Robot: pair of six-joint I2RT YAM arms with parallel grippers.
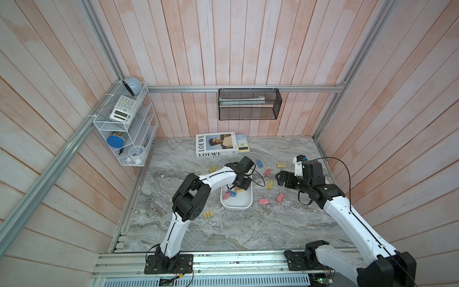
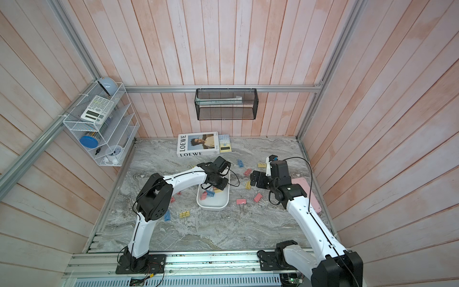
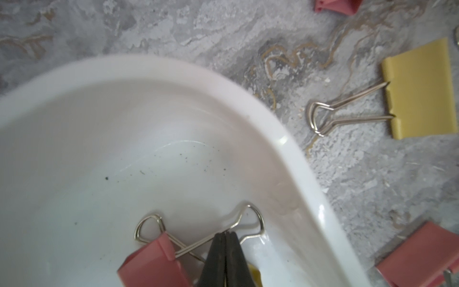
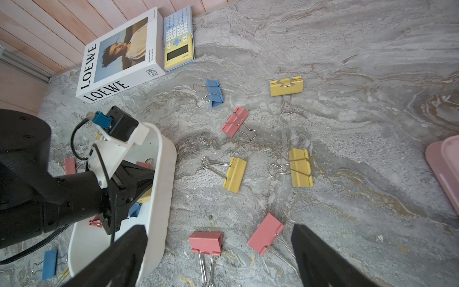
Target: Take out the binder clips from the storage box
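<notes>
The white storage box (image 4: 157, 239) holds pink, blue and yellow binder clips. My left gripper is shut, its tips low inside the box beside a pink clip (image 3: 150, 263) and its silver wire handles, with a yellow clip partly hidden behind the fingers; whether any thin wire lies between them is unclear. My right gripper (image 1: 282, 178) hangs open to the right of the box, over the table. Pink, yellow and blue clips, such as a yellow clip (image 4: 300, 167) and a blue clip (image 4: 214, 93), lie around the box on the table.
A LOEWE book (image 1: 215, 143) and a calculator (image 4: 177, 38) lie at the back. A wire rack (image 1: 143, 124) stands on the left, a pink tray (image 4: 442, 167) on the right. Bare marble shows along the table's front and back right.
</notes>
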